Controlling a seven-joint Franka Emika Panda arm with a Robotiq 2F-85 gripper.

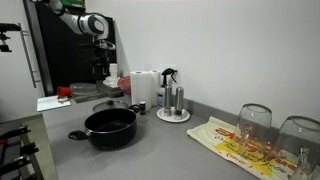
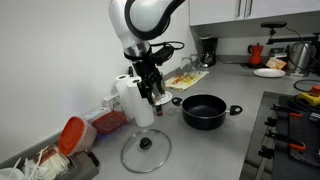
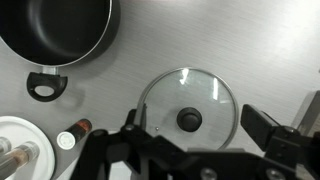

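Observation:
The glass lid (image 2: 130,160) with its black knob (image 2: 145,143) lies flat on the table beside the black two-handled pot (image 2: 203,112). No lid covers the pot, and its inside looks empty. My gripper (image 2: 155,93) hangs above the table near the lid, pointing down, not touching it. In the wrist view the gripper's fingers (image 3: 132,140) are spread wide apart, with the lid knob (image 3: 190,119) seen below between them. The gripper (image 1: 101,75) also shows in exterior view 1, up behind the pot, where the lid is partly hidden.
Close to the lid stand a small dark bottle (image 3: 73,135) and a white plate (image 3: 44,166) with shakers. Red and white containers (image 2: 75,135) sit at the far left. Glass jars (image 1: 255,124) stand on a yellow cloth (image 1: 221,140). The table just in front of the pot is clear.

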